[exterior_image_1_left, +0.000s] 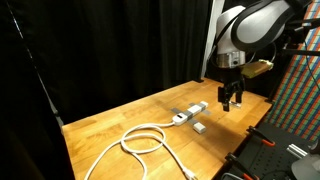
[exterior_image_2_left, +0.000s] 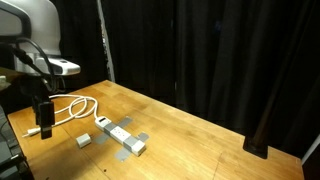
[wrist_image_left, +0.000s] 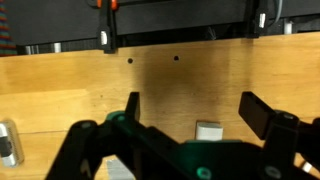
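Note:
A white power strip (exterior_image_1_left: 190, 114) lies on the wooden table, its long white cord (exterior_image_1_left: 130, 137) looped to the left. Beside the strip sits a small white block (exterior_image_1_left: 199, 128), also visible in the second exterior view as a block (exterior_image_2_left: 84, 141) left of the strip (exterior_image_2_left: 122, 137). My gripper (exterior_image_1_left: 231, 96) hangs above the table's right side, open and empty. In the wrist view its dark fingers (wrist_image_left: 133, 106) stand wide apart, with the white block (wrist_image_left: 208, 131) on the table below, within the gap as seen from here. Part of the scene is hidden behind the gripper body.
A pale object (wrist_image_left: 8, 145) with a dark band lies at the left edge of the wrist view. Clamps (wrist_image_left: 107, 28) grip the table edge. Grey patches (exterior_image_2_left: 123, 154) surround the strip. Bare tabletop (exterior_image_2_left: 210, 150) stretches away from it, towards black curtains.

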